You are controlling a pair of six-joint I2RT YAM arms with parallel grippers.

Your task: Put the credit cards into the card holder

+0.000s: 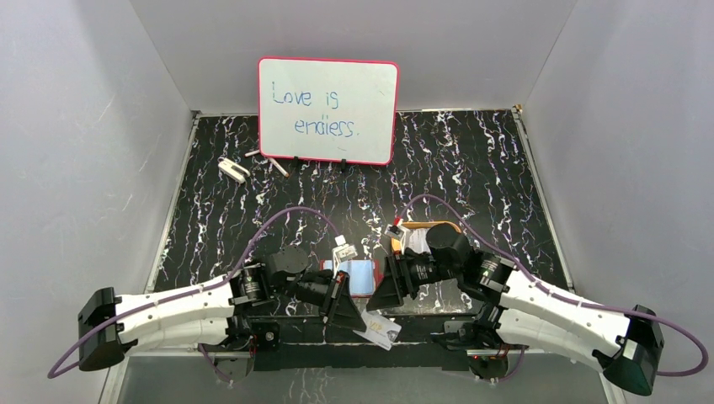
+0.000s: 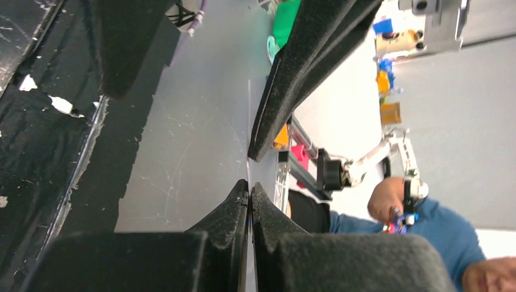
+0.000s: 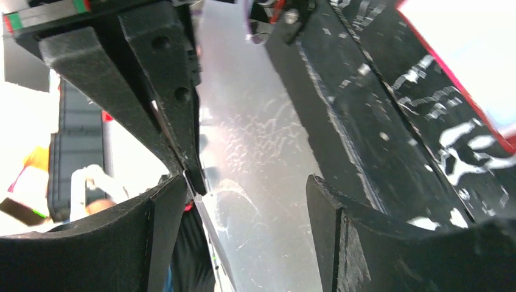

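A pale card [image 1: 379, 330] is pinched, edge-on in the left wrist view, by my left gripper, which is shut on it. In the right wrist view the card [image 3: 213, 228] runs from the left gripper's fingers, beside one finger of my right gripper, which is open with its fingers apart around it. A red-edged card holder [image 1: 359, 278] with a light blue inside lies behind the grippers, partly hidden by them.
A yellow tray [image 1: 431, 225] with papers is partly behind the right arm. The whiteboard [image 1: 327, 105], white pens and a pale object [image 1: 234, 170] are at the back. The middle of the marble table is clear.
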